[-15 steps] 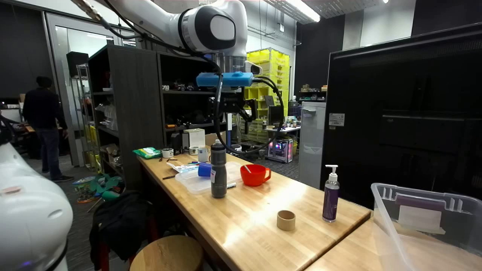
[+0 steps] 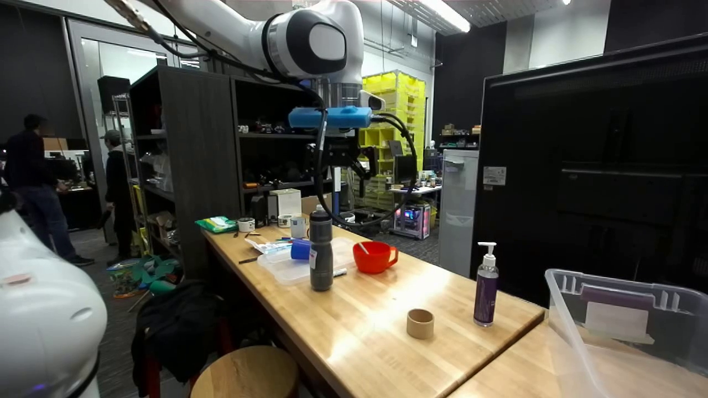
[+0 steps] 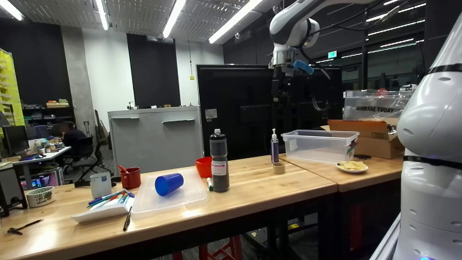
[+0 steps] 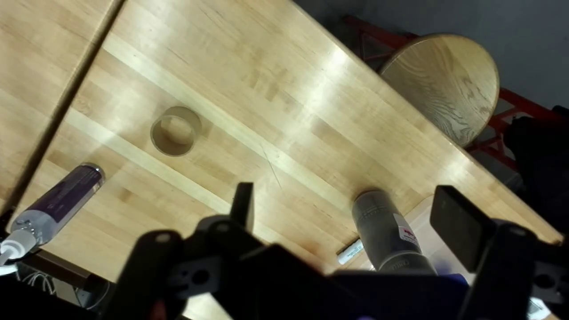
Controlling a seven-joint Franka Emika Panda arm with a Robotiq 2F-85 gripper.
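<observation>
High over the wooden table (image 2: 371, 331), my gripper stands open with nothing between its fingers. The wrist view looks straight down past the two dark fingertips (image 4: 244, 205). A dark grey bottle (image 2: 322, 252) stands upright on the table. The red cup (image 2: 375, 257) sits behind it, with a light stick-like thing inside. A blue cup (image 3: 169, 184) lies on its side on a clear plastic lid (image 3: 147, 203). Toward the seam between the tables are a brown tape ring (image 2: 420, 324) and an upright purple pump bottle (image 2: 485, 292).
A clear bin (image 3: 318, 145) and a plate of yellowish food (image 3: 352, 167) occupy the other table. Mugs, including a dark red one (image 3: 130, 177), and several pens crowd the far end. Bare wood surrounds the tape ring.
The arm, the gripper and the table items look unmoved. Only people in the background at left have shifted.
</observation>
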